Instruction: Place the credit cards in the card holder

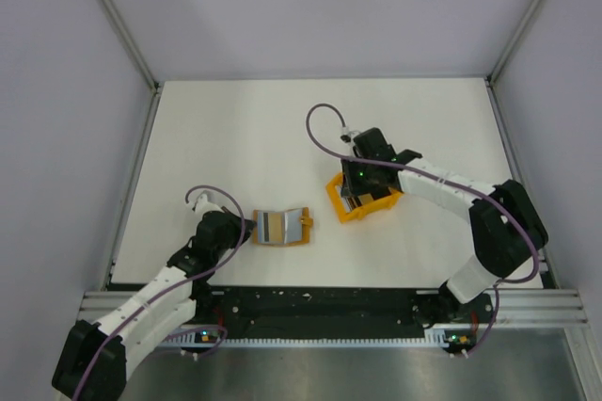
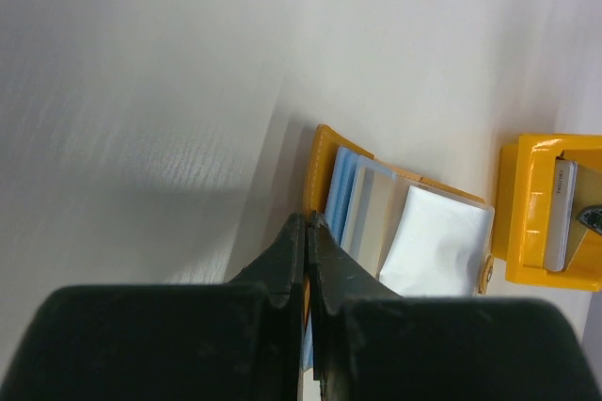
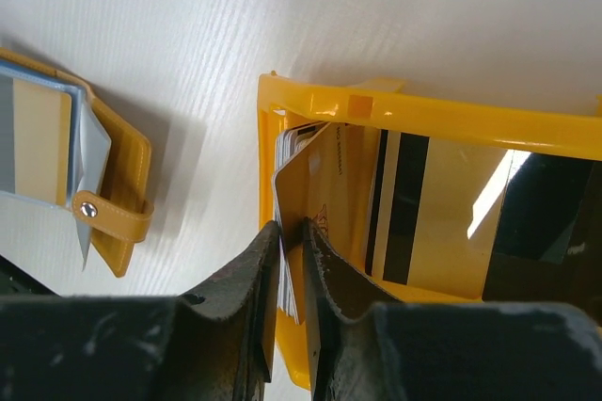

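Observation:
The tan card holder (image 1: 307, 222) lies spread on the table left of centre, with clear sleeves and a white flap (image 2: 437, 241). At its left edge is my left gripper, shut, with a thin strip of tan leather showing between its fingers. A yellow box (image 3: 451, 128) of cards stands right of the holder. Inside its left end my right gripper is part open around a leaning brown card (image 3: 299, 180); whether both pads touch it I cannot tell. Several white card edges (image 3: 285, 152) stand against the box's left wall.
Dark and brown cards (image 3: 451, 208) fill the rest of the yellow box. A strap with a snap button (image 3: 89, 210) sticks out from the holder's right side, with a narrow bare gap before the box. The far table (image 1: 245, 128) is clear.

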